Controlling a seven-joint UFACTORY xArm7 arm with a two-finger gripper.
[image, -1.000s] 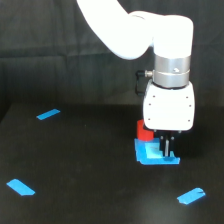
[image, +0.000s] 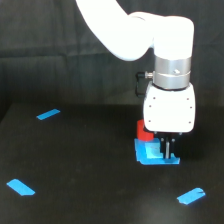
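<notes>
My gripper (image: 168, 153) points downward at the right of the camera view, its dark fingertips low over a blue object (image: 143, 153). That object rests on the dark table and has a lighter blue patch near its middle. The fingers cover part of it, and whether they touch it or have anything between them is too small to make out. Just behind its left part is a red object (image: 144, 132), partly hidden by the white hand.
Blue strips lie on the table: one at the back left (image: 48, 114), one at the front left (image: 20, 187) and one at the front right (image: 191, 196). The table's middle and left are mostly bare. A dark curtain (image: 60, 75) hangs behind.
My hand sits very slightly lower than a second ago, with the fingertips a little changed over the blue object. The red and blue objects and the strips look unmoved.
</notes>
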